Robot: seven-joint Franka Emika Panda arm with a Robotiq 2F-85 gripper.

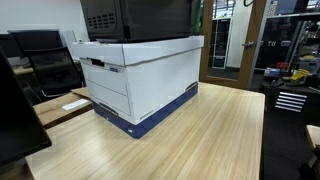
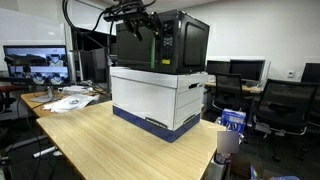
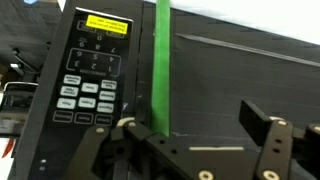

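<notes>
A black microwave [image 2: 185, 42] sits on top of a white box, its front facing the arm. In the wrist view its keypad [image 3: 88, 85] is at the left, a bright green vertical strip [image 3: 161, 70] runs beside it, and the dark door [image 3: 220, 85] fills the right. My gripper is open at the microwave's front. The green strip passes close to the left finger [image 3: 122, 145], and the right finger [image 3: 262, 128] stands over the door, well away from the strip. Whether either finger touches anything, I cannot tell. In exterior view 2 the arm [image 2: 128, 12] reaches in from above.
The white box [image 1: 150, 80] rests on a blue base [image 1: 140, 124] on the wooden table [image 1: 190, 140]. Bare tabletop lies in front of it. A blue-and-white package [image 2: 232, 120] stands at the right; chairs [image 2: 284, 105] and monitors are behind.
</notes>
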